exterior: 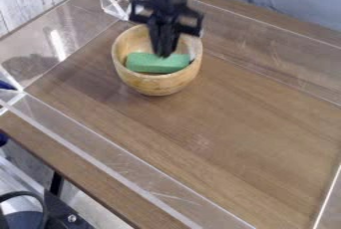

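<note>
A wooden bowl point(159, 80) stands on the brown table toward the back left, with a green block point(158, 63) lying inside it. My black gripper point(166, 46) hangs over the bowl's back part, above the green block, blurred. I see nothing held between its fingers; the blur hides how its fingers stand.
The table point(220, 143) is clear to the right and front of the bowl. A clear plastic edge runs along the left side, and pale walls bound the back. Cables lie at the lower left, off the table.
</note>
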